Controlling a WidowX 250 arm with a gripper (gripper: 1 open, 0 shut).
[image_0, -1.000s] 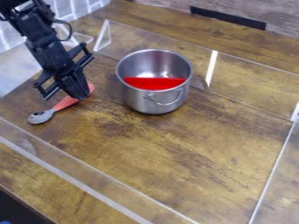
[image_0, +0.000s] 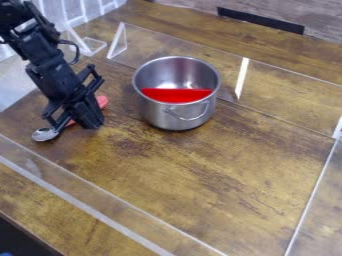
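Note:
My black gripper (image_0: 83, 119) comes down from the upper left, low over a red-handled spoon (image_0: 48, 131) lying on the wooden table at the left, and partly hides it; it looks shut, and whether anything is between its fingers is unclear. A steel pot (image_0: 177, 115) with something red (image_0: 174, 95) inside stands to the right of the gripper.
The wooden table (image_0: 241, 180) is bare to the right and in front of the pot. Clear plastic edges run along its sides, and a dark strip lies at the back.
The gripper moved slightly left and toward the front over the last second, covering more of the red handle.

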